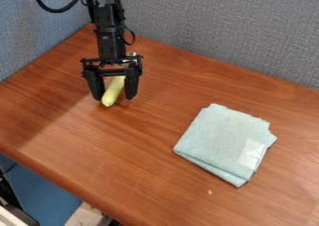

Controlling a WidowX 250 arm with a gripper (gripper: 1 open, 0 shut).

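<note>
The black gripper (112, 83) hangs low over the left part of the wooden table, its fingers spread to either side of a long pale-yellow object (114, 92), which lies on the table beneath it. Whether the fingers touch the object cannot be told. On the right, a folded light-blue cloth (222, 144) lies flat on the table with a small white tag.
The wooden table (149, 174) is clear in the middle and front. Grey padded walls (225, 34) stand at the back and left. A blue area and some equipment lie below the table's front-left edge.
</note>
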